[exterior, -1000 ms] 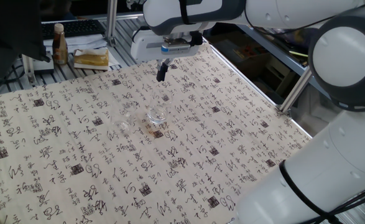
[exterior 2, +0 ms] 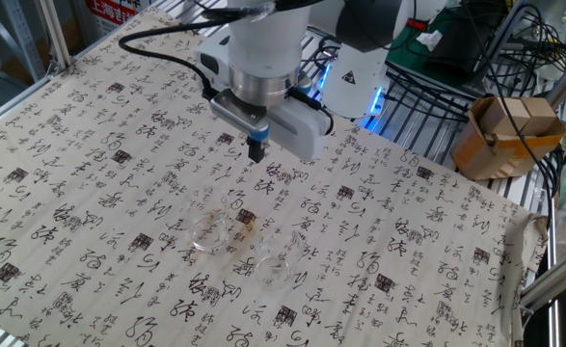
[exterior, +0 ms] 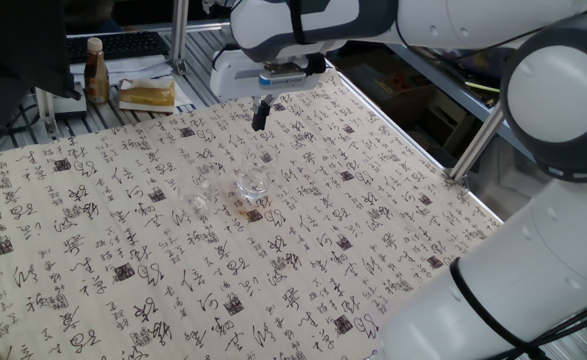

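My gripper [exterior: 261,116] hangs above the cloth, its dark fingertips together and nothing visible between them; the same gripper [exterior 2: 256,152] shows in the second view. Two clear, see-through cups stand on the cloth below, apart from the fingers. In the first view, one cup [exterior: 251,187] appears to hold clear liquid, and a fainter cup [exterior: 195,202] stands to its left. From the other side, one cup [exterior 2: 208,233] is at left and another cup [exterior 2: 275,268] is nearer the camera at right. Their thin outlines are hard to make out.
A cloth [exterior: 173,300] printed with dark characters covers the table, mostly bare. Brownish marks lie near the cups. Behind are a sauce bottle [exterior: 96,72] and a yellow packet [exterior: 147,95]. A cardboard box [exterior 2: 506,140] stands beyond the cloth in the second view.
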